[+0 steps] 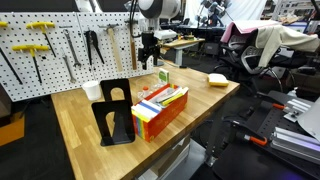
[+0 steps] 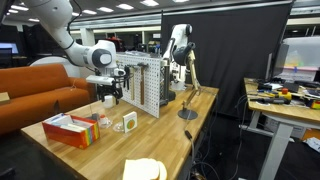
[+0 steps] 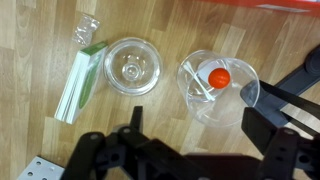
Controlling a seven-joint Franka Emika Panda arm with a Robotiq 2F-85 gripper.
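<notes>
My gripper is open above the wooden table, its dark fingers wide apart with nothing between them. Below and ahead of the gap, in the wrist view, is a clear cup holding a red-topped item and some thin white pieces. Left of that cup stands an empty clear cup. A green and white box lies further left, near a small clear packet. In exterior view 2 the gripper hangs above the table, clear of the things on it.
A red box filled with colourful items stands at the near side, beside a black stand. A white mug is near the pegboard. A pale yellow item lies on the otherwise open table end.
</notes>
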